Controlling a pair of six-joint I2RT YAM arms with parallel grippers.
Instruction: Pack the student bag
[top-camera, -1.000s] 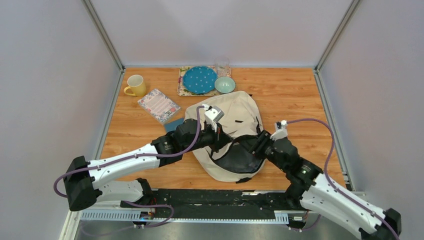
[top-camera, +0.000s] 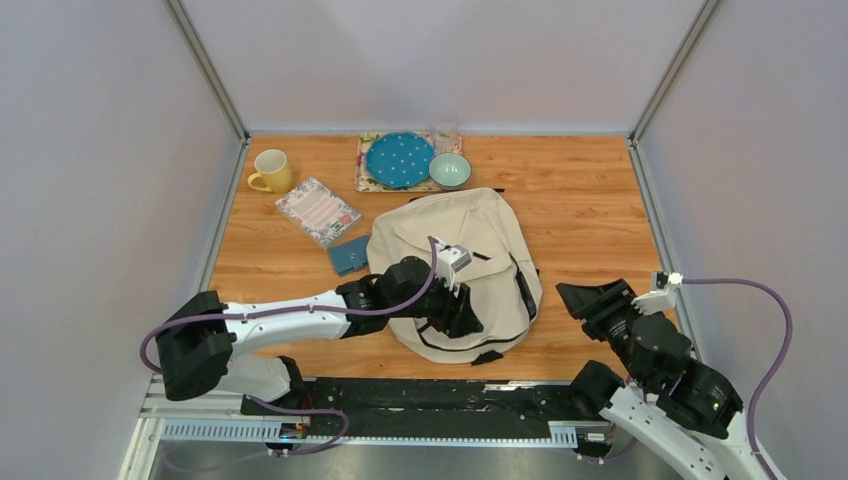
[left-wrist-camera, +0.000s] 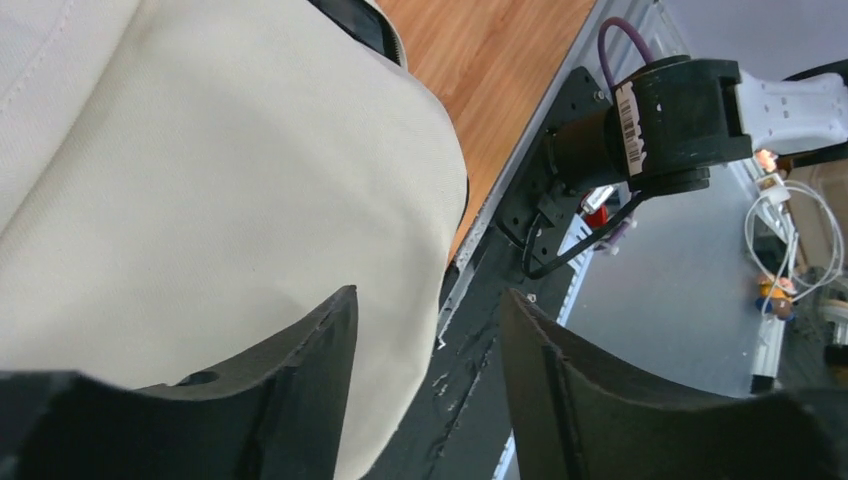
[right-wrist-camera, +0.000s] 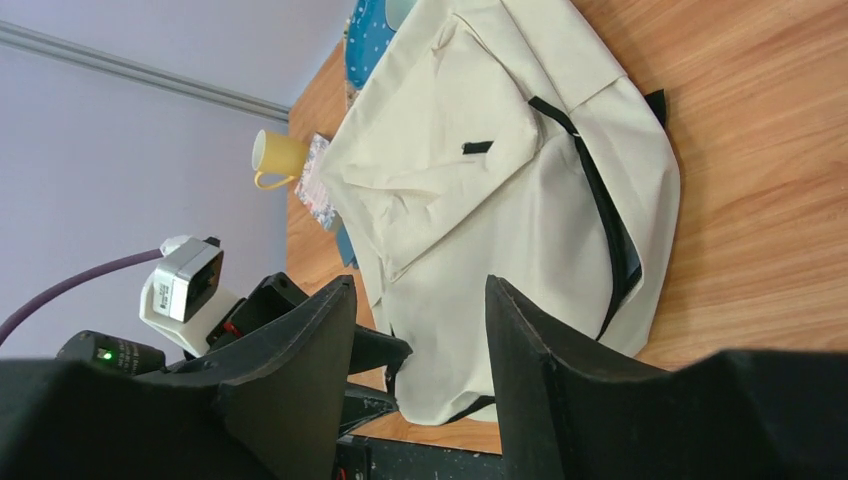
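A cream canvas bag (top-camera: 490, 300) with black zips and straps lies on the wooden table, its front panel lying over the dark interior. My left gripper (top-camera: 460, 315) hangs over the bag's lower part; in the left wrist view its fingers (left-wrist-camera: 320, 350) stand apart over the cream fabric and edge, with nothing seen held between them. My right gripper (top-camera: 580, 300) is off the bag's right side, its fingers (right-wrist-camera: 520, 370) apart and empty. A floral notepad (top-camera: 318, 210) and a blue wallet-like item (top-camera: 348, 256) lie left of the bag.
A yellow mug (top-camera: 272, 171) stands back left. A tray (top-camera: 364, 180) at the back holds a blue dotted plate (top-camera: 398, 160), a mint bowl (top-camera: 450, 170) and a clear glass (top-camera: 444, 130). The table right of the bag is clear.
My left gripper moved down and right over the bag, and the dark interior is now covered by fabric. My right gripper withdrew to the right, away from the bag.
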